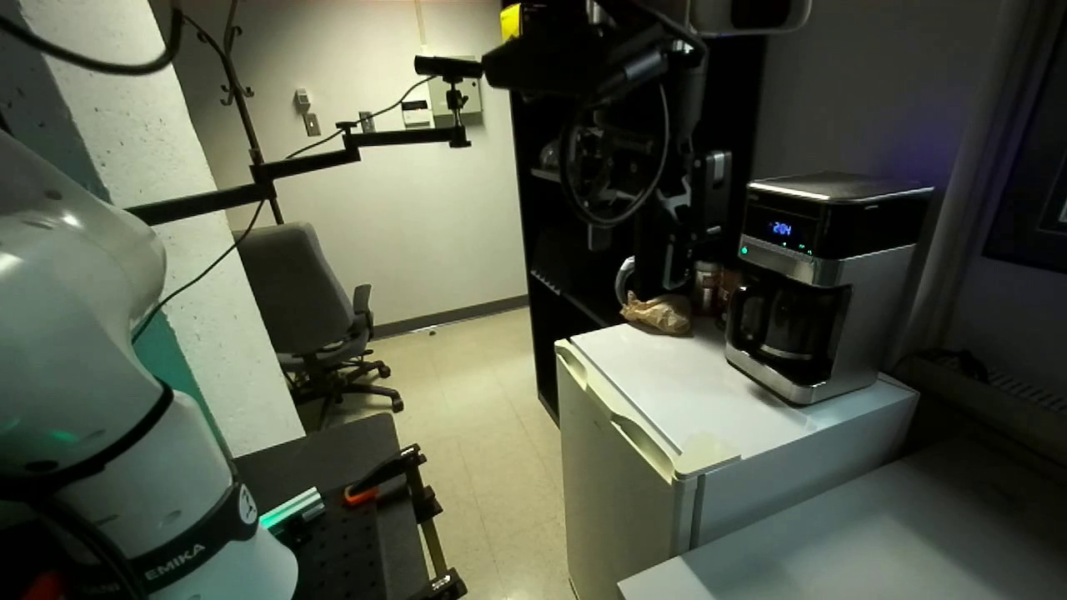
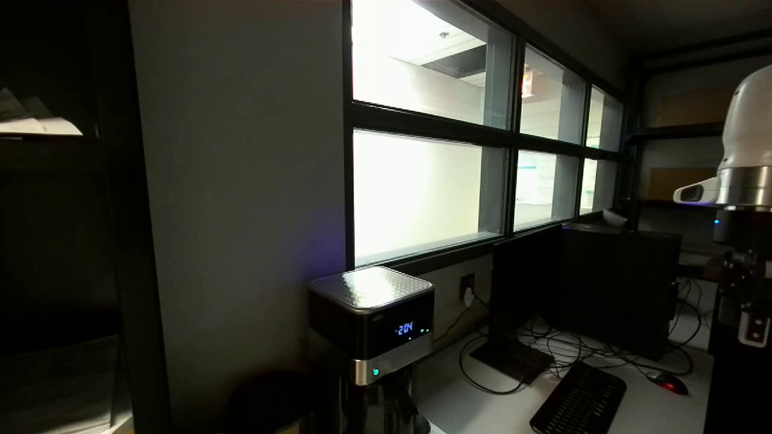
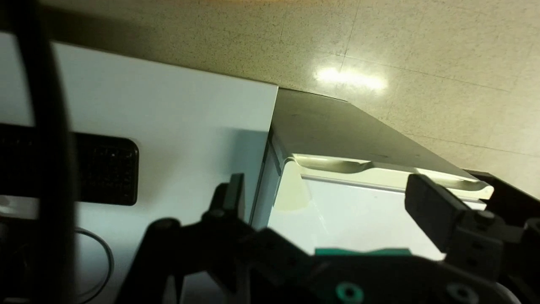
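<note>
My gripper is open in the wrist view, its dark fingers spread wide with nothing between them. Below it, at a distance, lie the white top of a small fridge (image 3: 344, 213) and the floor. In exterior view 1 the gripper (image 1: 690, 235) hangs in the air above the fridge's back part, to the left of the coffee maker (image 1: 870, 300) in the picture. The coffee maker, silver and black with a lit blue display, stands on the fridge, its glass carafe (image 1: 790, 320) inside. In exterior view 2 the gripper (image 2: 753, 329) is partly visible at the right edge.
A crumpled brown bag (image 1: 658, 314) and jars (image 1: 706, 287) sit at the fridge's back, near a dark shelf (image 1: 545, 330). A white desk (image 3: 177, 116) with a keyboard (image 3: 109, 169) adjoins the fridge. The fridge top's front is clear.
</note>
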